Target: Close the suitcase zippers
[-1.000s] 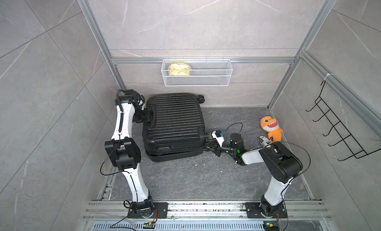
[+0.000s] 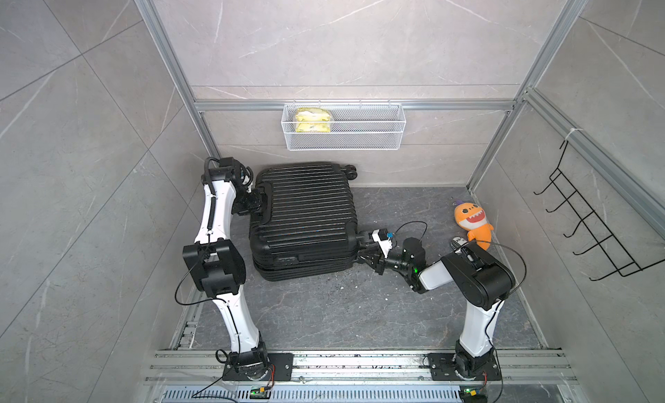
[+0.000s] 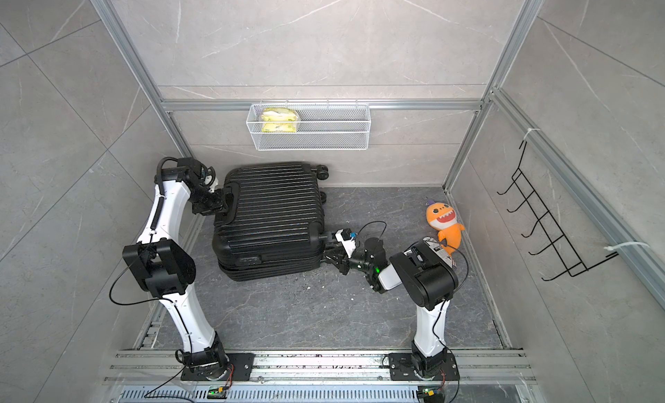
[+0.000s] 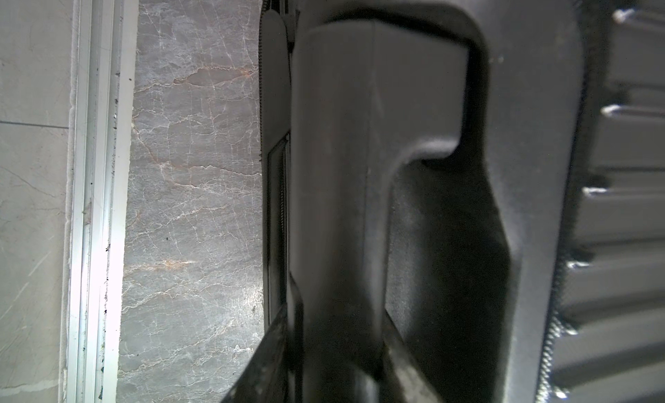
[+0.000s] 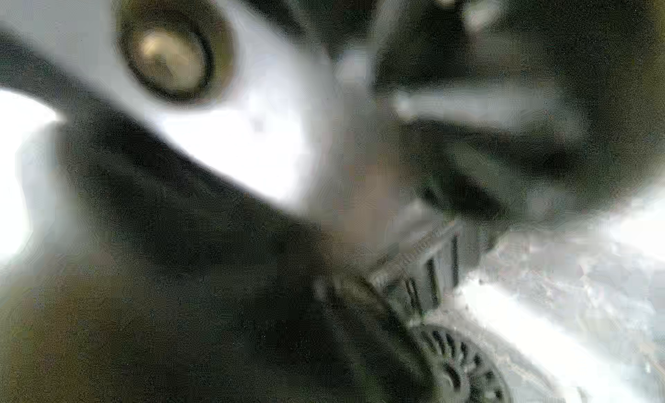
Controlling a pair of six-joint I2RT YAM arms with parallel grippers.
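Observation:
A black ribbed suitcase [image 2: 308, 209] lies flat on the floor at the left of the workspace. Its side handle [image 4: 336, 195] fills the middle of the left wrist view, and my left gripper is shut around that handle, one finger on each side. At the suitcase's front right corner, close to a wheel [image 5: 453, 372], is my right gripper [image 2: 365, 256]. It is shut low against the case edge. The right wrist view is too blurred and dark to tell what lies between its fingers. No zipper pull can be made out.
An orange shark toy [image 2: 473, 219] sits at the right wall beside the right arm. A white wire basket [image 2: 374, 141] hangs on the back wall, and a black hook rack [image 2: 595, 233] on the right. Open floor lies in front of the suitcase.
The right forearm and elbow have swung a little to the left, while its gripper stays at about the same corner. The left arm and the suitcase look nearly still.

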